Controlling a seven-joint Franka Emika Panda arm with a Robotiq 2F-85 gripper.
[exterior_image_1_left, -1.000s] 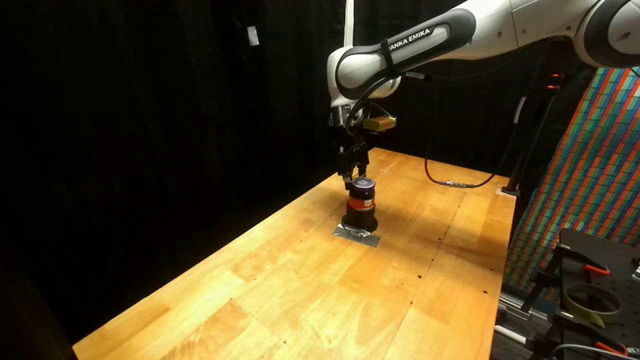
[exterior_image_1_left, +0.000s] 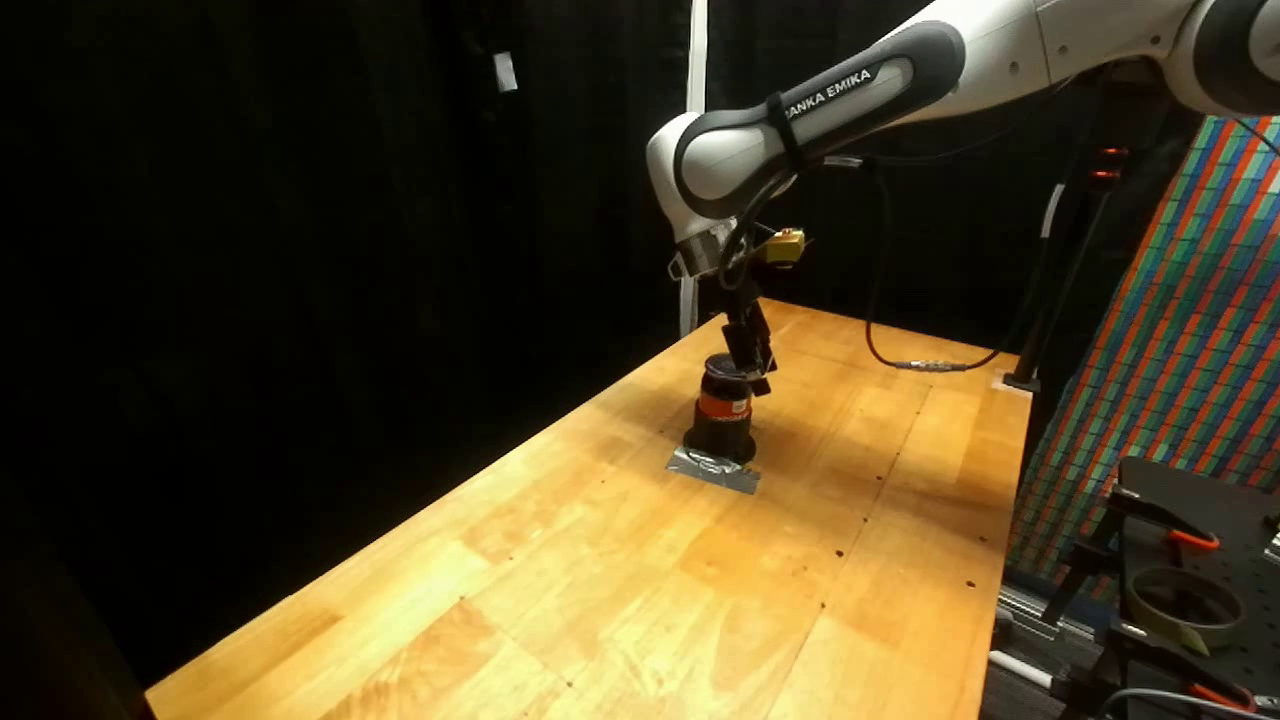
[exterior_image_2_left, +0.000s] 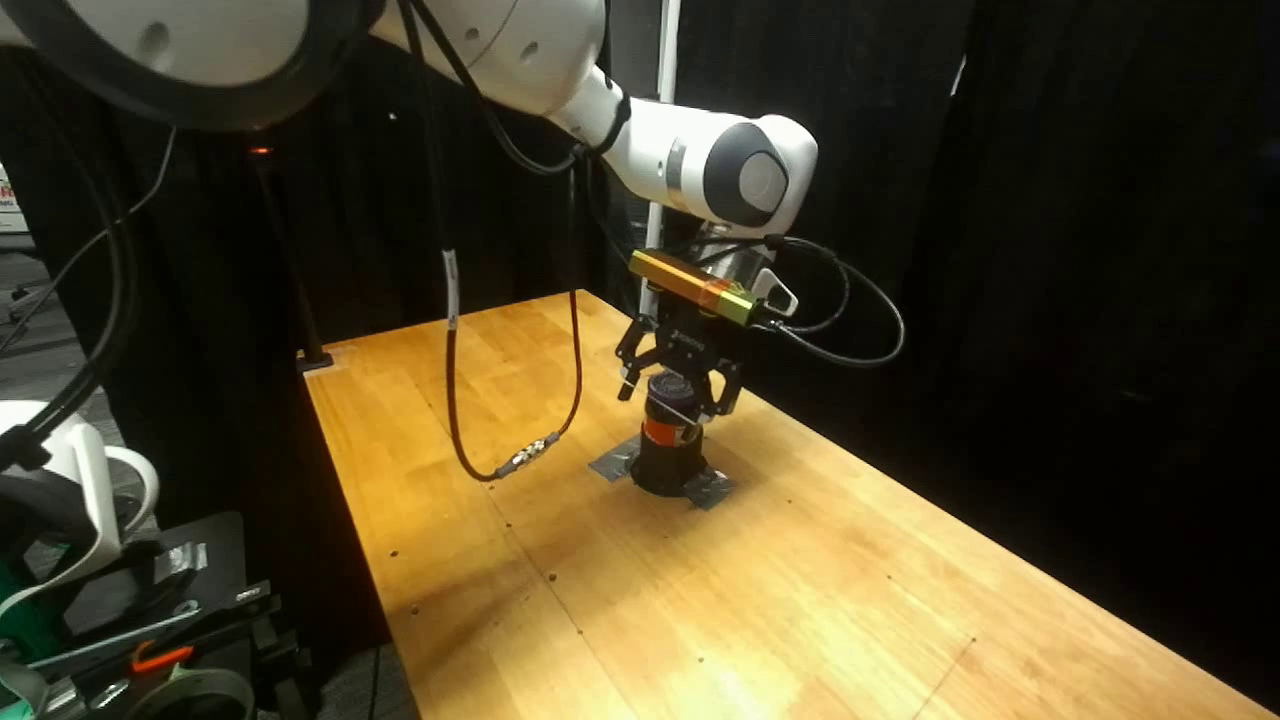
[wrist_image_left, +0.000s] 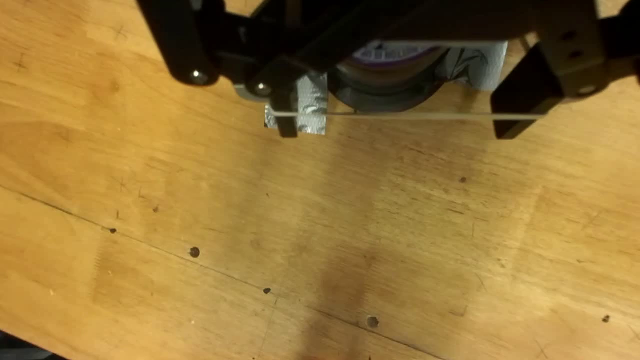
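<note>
A dark jar (exterior_image_1_left: 725, 406) with an orange-red label and a purple-printed lid (exterior_image_2_left: 671, 388) stands upright in a black round base (exterior_image_2_left: 667, 475) on the table. Grey tape strips (exterior_image_2_left: 709, 487) lie at the base's sides. My gripper (exterior_image_2_left: 661, 408) is open around the top of the jar, one finger to either side of the lid. A thin pale band (wrist_image_left: 414, 116) stretches between the two fingertips. In the wrist view the gripper hides most of the jar, leaving part of the lid's edge in sight. Whether a finger touches the lid, I cannot tell.
The wooden table (exterior_image_1_left: 624, 576) is otherwise bare. A cable (exterior_image_2_left: 455, 396) hangs from the arm in a loop low over the table. Off the table's side stands a black cart (exterior_image_1_left: 1158, 480) with clamps and a roll of tape (exterior_image_1_left: 1184, 606).
From behind the jar, my gripper has come across, and it has turned and tilted. Its fingers now flank the lid. The jar has stayed in place.
</note>
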